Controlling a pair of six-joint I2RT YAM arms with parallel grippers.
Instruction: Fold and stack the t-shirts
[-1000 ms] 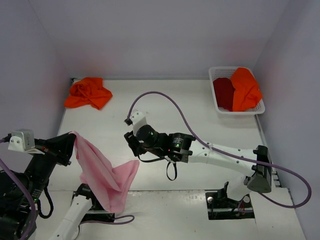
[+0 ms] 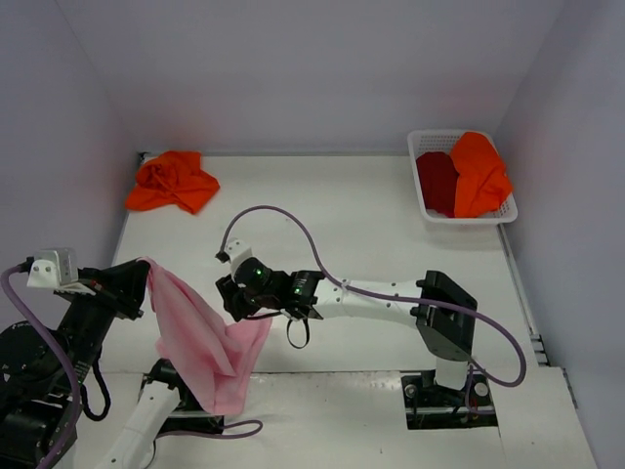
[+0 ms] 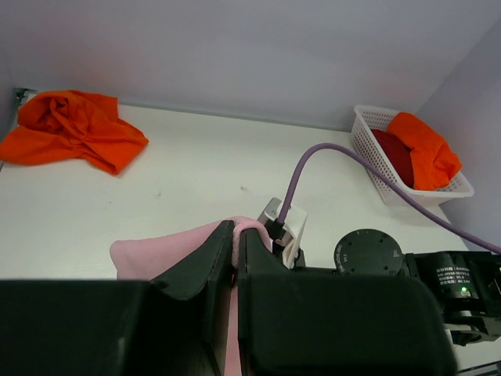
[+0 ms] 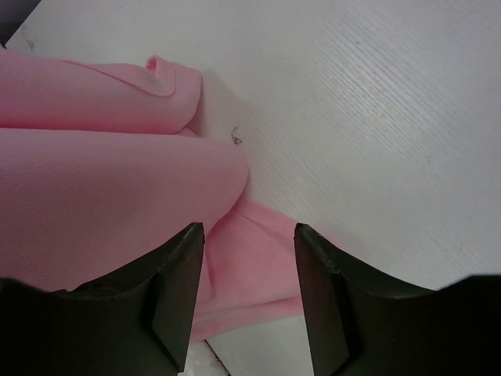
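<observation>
A pink t-shirt [image 2: 210,342] hangs from my left gripper [image 2: 145,269] at the left of the table, its lower part draping over the front edge. In the left wrist view the fingers pinch a fold of the pink cloth [image 3: 249,225]. My right gripper stands open over the shirt, with no cloth gripped; pink fabric [image 4: 250,258] lies beneath and beyond its fingertips. From above, the right gripper [image 2: 227,293] is close to the shirt's right side. A crumpled orange t-shirt [image 2: 172,182] rests at the back left.
A white basket [image 2: 430,217] at the back right holds a dark red cloth [image 2: 437,183] and an orange cloth [image 2: 479,176]. Purple cables [image 2: 391,295] loop over the right arm. The back middle of the white table [image 2: 322,186] is clear.
My right arm has moved left and slightly toward the front, bringing its open gripper closer to the pink shirt. The left gripper has barely shifted and the shirt hangs much the same.
</observation>
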